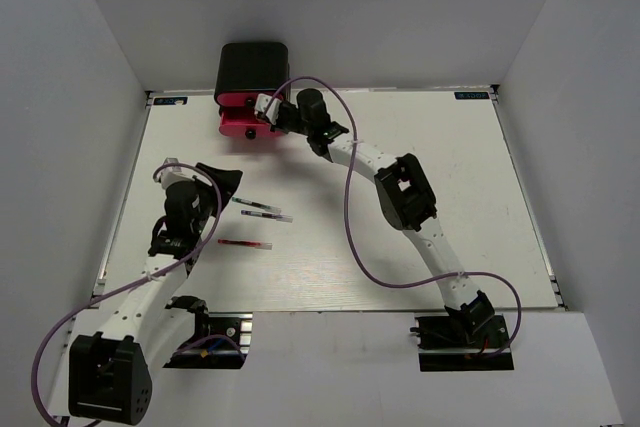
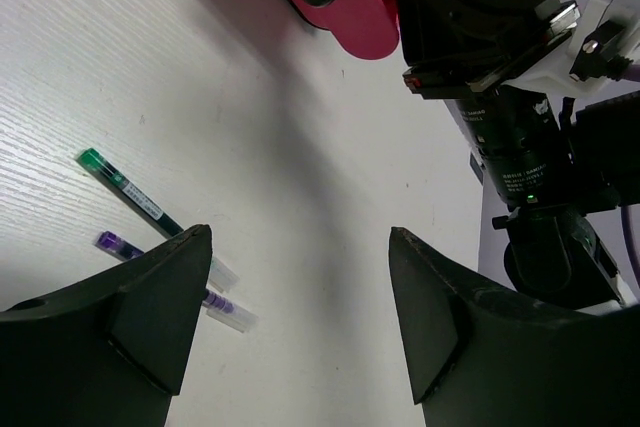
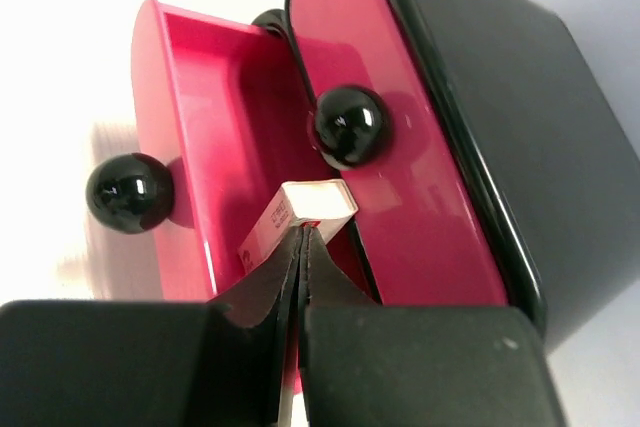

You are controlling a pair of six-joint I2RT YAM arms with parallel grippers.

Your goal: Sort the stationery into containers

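Three capped pens lie on the table: a green one [image 2: 145, 205], a purple one [image 2: 122, 246] and a red one [image 1: 245, 244]. My left gripper is open above the table near the pens, with nothing between its fingers. At the back stands a black and pink drawer box [image 1: 252, 65] whose lower pink drawer [image 3: 165, 57] is pulled out. Inside that drawer a small white box [image 3: 318, 199] lies tilted. My right gripper is shut, its tips overlapping the white box in the right wrist view; contact cannot be told.
A round black knob [image 3: 130, 193] sticks out from the drawer front, and another knob [image 3: 350, 127] sits on the closed upper drawer. The right half of the table [image 1: 460, 197] is clear.
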